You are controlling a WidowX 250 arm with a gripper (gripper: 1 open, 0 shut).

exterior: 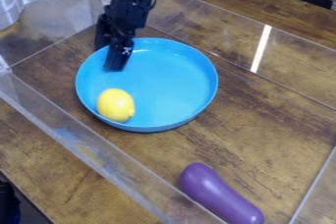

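Note:
A blue round tray (164, 85) holds a yellow lemon-like object (116, 105) in its near-left part. My dark gripper (114, 53) hangs down at the tray's back-left rim, its fingers open; whether they touch the rim is hard to tell. A purple eggplant (219, 193) lies on the wooden table outside the tray, at the bottom right.
Clear panels border the table (269, 110), one running diagonally along the lower left. A white strip (260, 49) lies at the back right. The table right of the tray is mostly clear.

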